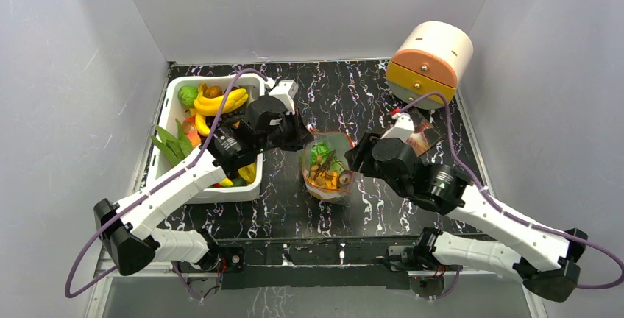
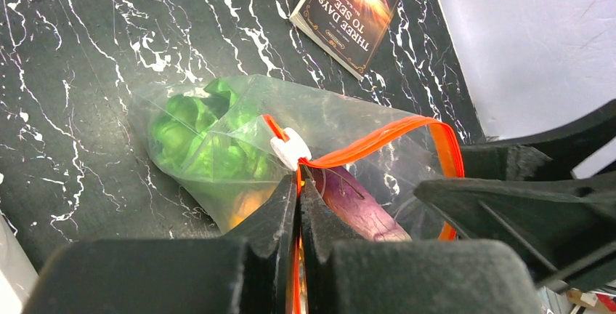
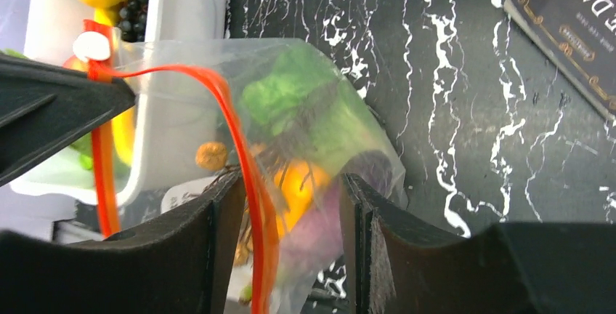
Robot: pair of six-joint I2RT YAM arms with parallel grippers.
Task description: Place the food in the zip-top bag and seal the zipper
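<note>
The clear zip bag (image 1: pixel 327 165) stands mouth-up between my two grippers, with an orange zipper rim (image 2: pixel 378 139) and a white slider (image 2: pixel 290 148). Inside are a green pepper-like piece (image 2: pixel 196 129), a purple piece (image 2: pixel 356 201) and orange pieces (image 3: pixel 301 187). My left gripper is shut on the bag's rim right beside the slider; a thin orange strip shows between its fingers. Across the mouth, my right gripper is open. The rim runs loosely between its fingers, close to the left one (image 3: pixel 221 234). The bag mouth gapes.
A white bin (image 1: pixel 254 193) full of produce stands at the left, under my left arm. At the back right sits a rounded drawer box (image 1: pixel 434 53). A book (image 2: pixel 349 16) lies beyond the bag, near my right arm. Bare marbled table (image 1: pixel 324 90) shows behind the bag.
</note>
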